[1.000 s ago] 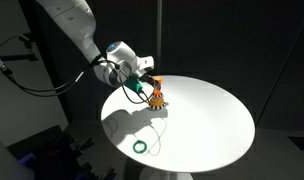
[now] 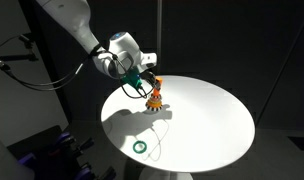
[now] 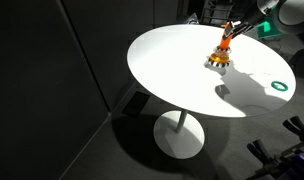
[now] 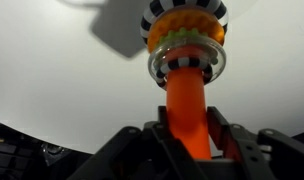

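Note:
A striped, orange and yellow stack of rings (image 2: 154, 104) stands upright on the white round table (image 2: 207, 112). An orange post-like piece (image 4: 188, 112) rises from the top of the stack in the wrist view, its upper end between the dark fingers. My gripper is shut on this orange piece. A clear ring (image 4: 214, 63) and a black-and-white band surround its lower part. In exterior view 2 the stack (image 3: 219, 57) sits near the middle of the table. Whether the orange piece is fixed to the stack, I cannot tell.
A loose green ring (image 2: 140, 147) lies flat near the table edge, apart from the stack; exterior view 2 shows the same green ring (image 3: 279, 86) at the right. Most of the table is bare.
The arm has risen a little and shifted slightly right over the last second. The stack's base and the loose green ring have stayed in place.

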